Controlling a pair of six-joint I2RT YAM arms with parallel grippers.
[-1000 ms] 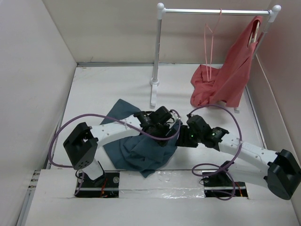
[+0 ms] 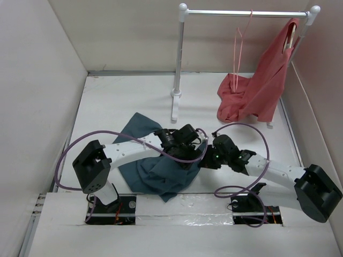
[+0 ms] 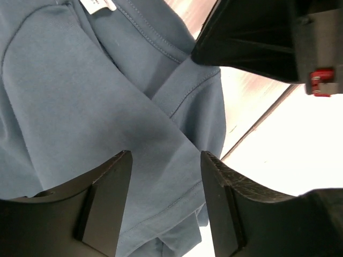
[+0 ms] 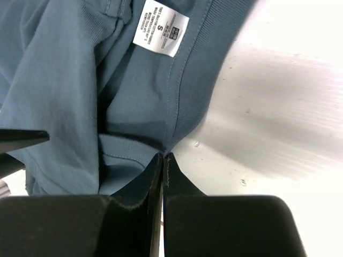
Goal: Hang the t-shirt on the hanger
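Observation:
The dark teal t-shirt (image 2: 155,174) lies crumpled on the white board, its size label (image 4: 161,27) showing in the right wrist view. My left gripper is over the shirt with fingers open and fabric visible below and between them. My right gripper is shut at the shirt's edge; whether any fabric is between the fingertips is hard to tell. The two grippers are close together at the shirt's right side. An empty pink hanger (image 2: 235,61) hangs from the rail (image 2: 246,13).
A red garment (image 2: 265,80) hangs at the right end of the rack and drapes onto the board. The rack's upright (image 2: 178,64) stands behind the shirt. The board is bare at the back left. Walls bound both sides.
The right arm has shifted slightly leftward, still by the shirt's edge. The left arm is nearly still. The empty hanger swings slightly.

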